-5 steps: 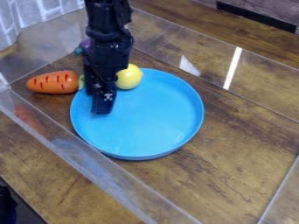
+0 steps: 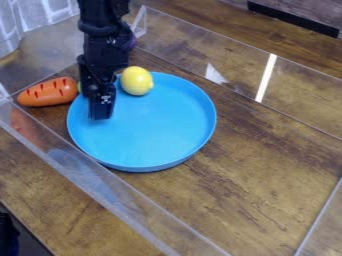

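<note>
My black gripper [image 2: 100, 84] reaches down from the top of the camera view, open, with its fingers over the left rim of a blue plate [image 2: 150, 130]. A yellow lemon-like object [image 2: 136, 81] sits at the plate's back edge, just right of the gripper. An orange carrot [image 2: 44, 94] lies left of the plate, near the fingers. Whether anything is between the fingers is hard to see.
The wooden table [image 2: 241, 190] is clear to the right and in front. Clear panels run along the left and right sides. Something small and purple is partly hidden behind the arm.
The blue plate has moved left, with the lemon and carrot also shifting left. My gripper has moved slightly left along with the plate's rim.
</note>
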